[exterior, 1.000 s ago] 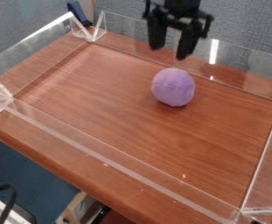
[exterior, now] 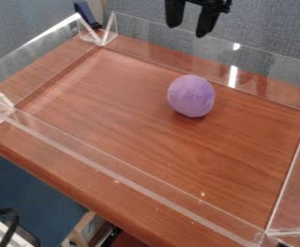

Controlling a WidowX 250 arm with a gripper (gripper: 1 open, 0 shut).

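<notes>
A purple ball [exterior: 191, 96] rests on the wooden table, right of centre. The black gripper [exterior: 190, 17] hangs high at the top edge of the view, above and behind the ball and apart from it. Its two fingers stand apart with nothing seen between them; its upper part is out of frame.
Clear plastic walls [exterior: 253, 75] border the wooden tabletop [exterior: 126, 154], which is otherwise bare. A dark object [exterior: 88, 15] stands outside the back left corner. Cables and small gear lie below the table at the lower left.
The gripper has risen from just above the ball to the top edge of the view. The ball has not visibly moved.
</notes>
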